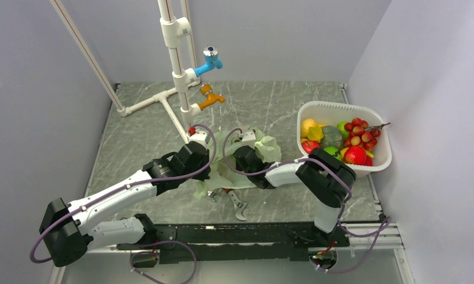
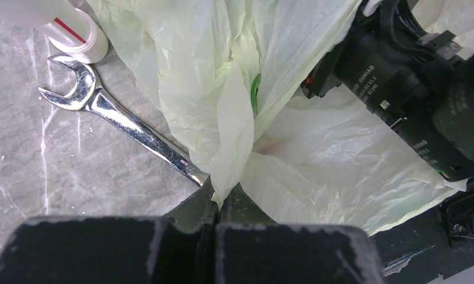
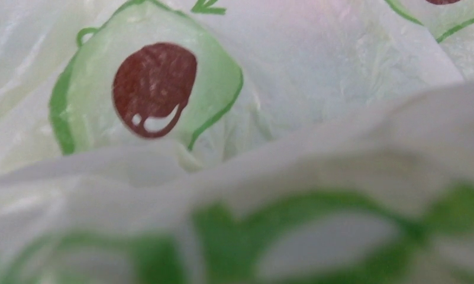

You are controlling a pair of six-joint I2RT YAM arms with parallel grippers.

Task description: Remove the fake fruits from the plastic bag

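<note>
The pale green plastic bag (image 1: 225, 179) lies crumpled on the table between my two arms. In the left wrist view, a fold of the bag (image 2: 234, 124) is pinched between the fingertips of my left gripper, which is shut on it. My right gripper reaches into the bag's folds, its fingertips hidden by plastic. Bag film with a printed avocado (image 3: 154, 89) fills the right wrist view, so neither fingers nor any held fruit show there. A faint pink tint shows through the bag; I cannot tell what causes it.
A white basket (image 1: 381, 168) of fake fruits stands at the right. White pipes (image 1: 176, 59) with a blue tap (image 1: 210, 61) and an orange tap (image 1: 210, 97) rise behind the bag. A wrench (image 2: 131, 125) lies beside it, an adjustable wrench (image 1: 239, 207) in front.
</note>
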